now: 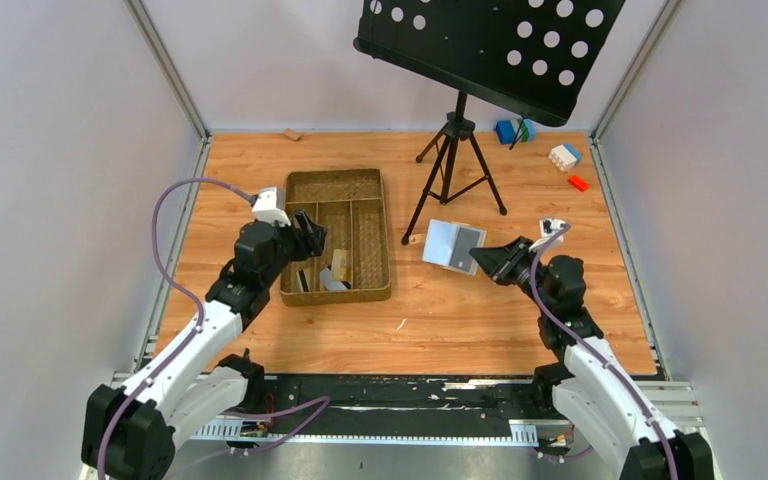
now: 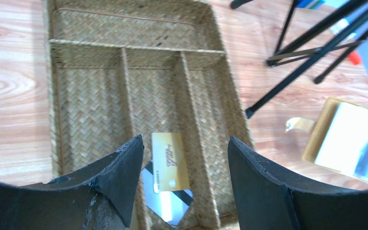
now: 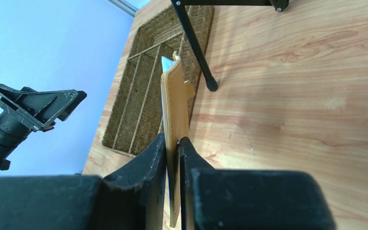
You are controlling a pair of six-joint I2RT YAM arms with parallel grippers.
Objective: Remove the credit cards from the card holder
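My right gripper (image 1: 476,258) is shut on the tan card holder (image 3: 170,110), held on edge between its fingers in the right wrist view. From above, the holder's clear sleeves show a pale blue-white part and a grey part (image 1: 463,250); a small tan tab sticks out at its side. My left gripper stands open and empty above the woven basket (image 2: 52,110). Between its fingers, in the basket's middle compartment, a gold card (image 2: 170,162) lies partly over a pale blue card (image 2: 162,199). A dark narrow piece (image 1: 303,281) shows in the left compartment.
A black music stand (image 1: 454,125) stands behind the holder, its tripod legs near the basket and holder. Toy blocks (image 1: 564,157) sit at the back right. A small white scrap (image 1: 401,324) lies in front on otherwise clear table.
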